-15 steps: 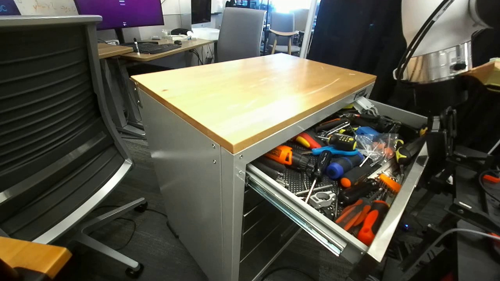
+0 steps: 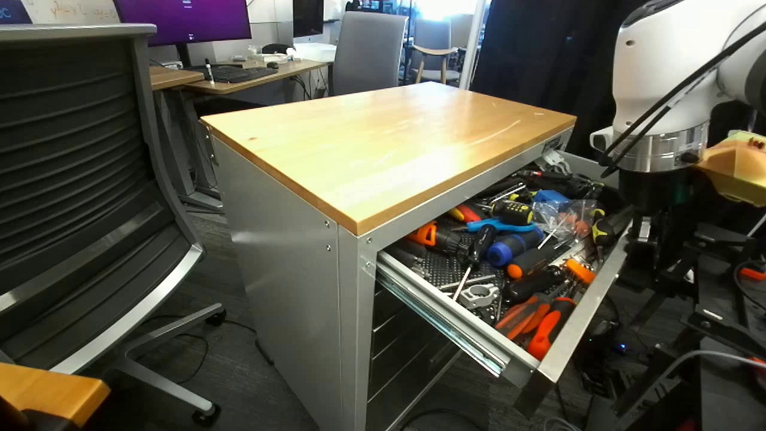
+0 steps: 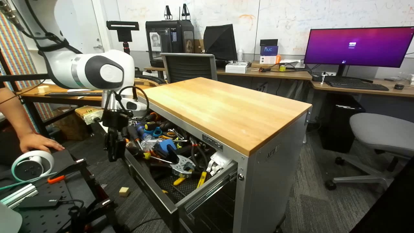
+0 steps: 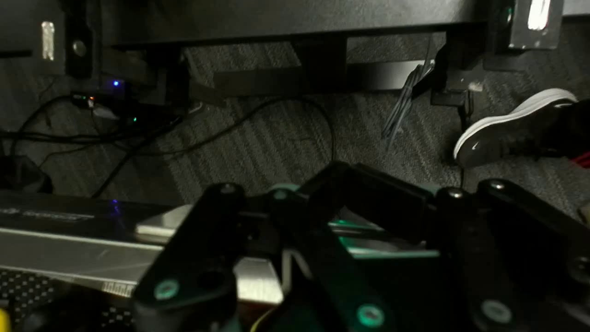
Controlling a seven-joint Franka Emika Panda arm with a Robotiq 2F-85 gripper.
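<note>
The top drawer (image 2: pixel 583 319) of a grey metal cabinet (image 2: pixel 287 287) stands pulled out, full of hand tools. In exterior view 2 my gripper (image 3: pixel 114 157) points down at the outer side of the drawer front (image 3: pixel 149 188), close against it or touching. The wrist view has the gripper with its fingertips together, so it looks shut; whether anything thin lies between them is hidden. The drawer's metal rim (image 4: pixel 83 246) runs in from the left and passes behind the dark finger linkage. In exterior view 1 the gripper (image 2: pixel 643 258) is dark and partly lost against the background.
A bare wooden top (image 2: pixel 402 151) covers the cabinet. Opposite the drawer stands a black cart (image 3: pixel 58 194) with cables and parts, leaving a narrow gap of floor. A person's hand (image 3: pixel 38 141) rests by the cart, and a shoe (image 4: pixel 509 130) is on the floor.
The drawer has slid somewhat further into the cabinet. My arm has come lower and moved toward the cabinet along with it.
</note>
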